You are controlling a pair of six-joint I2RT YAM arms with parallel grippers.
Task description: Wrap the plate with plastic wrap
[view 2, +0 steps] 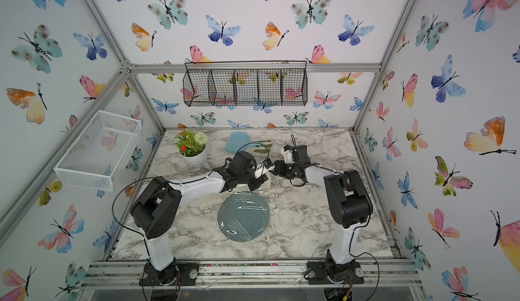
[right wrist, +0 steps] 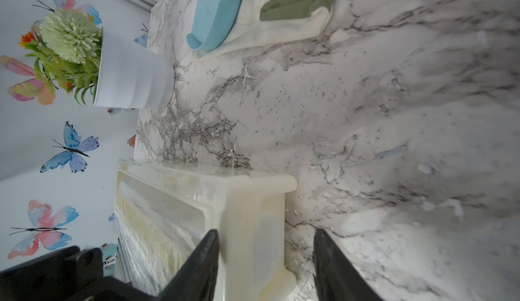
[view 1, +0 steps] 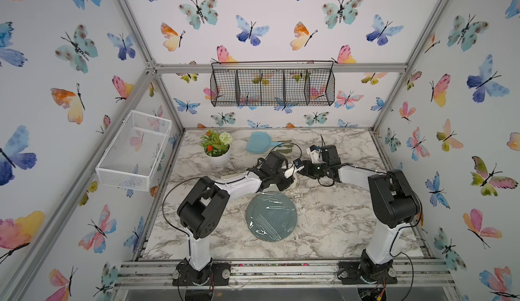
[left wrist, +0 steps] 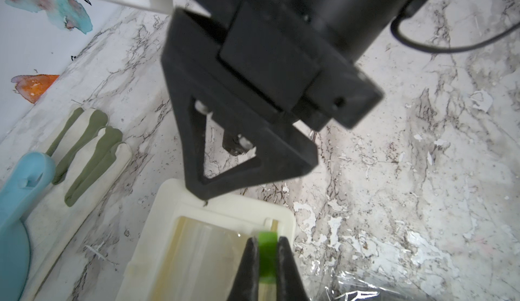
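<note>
A blue-grey plate (view 1: 271, 217) lies on the table with shiny clear film over it. Behind it, largely covered by the left arm, is the cream plastic wrap dispenser (left wrist: 216, 209). At the dispenser's right end, my left gripper is shut on a small green slider (left wrist: 267, 255). My right gripper is open at that same end; the dispenser's end wall (right wrist: 238, 241) shows between and behind its fingers. In the left wrist view, a black right-gripper finger (left wrist: 243, 163) hangs over the dispenser's corner; contact cannot be judged.
A potted plant (view 1: 217, 152) stands at the back left. A blue dustpan-like tool (view 1: 259, 142) and a green-and-cream glove (left wrist: 89, 154) lie behind the dispenser. Both grippers are crowded close together. The table's right front is clear.
</note>
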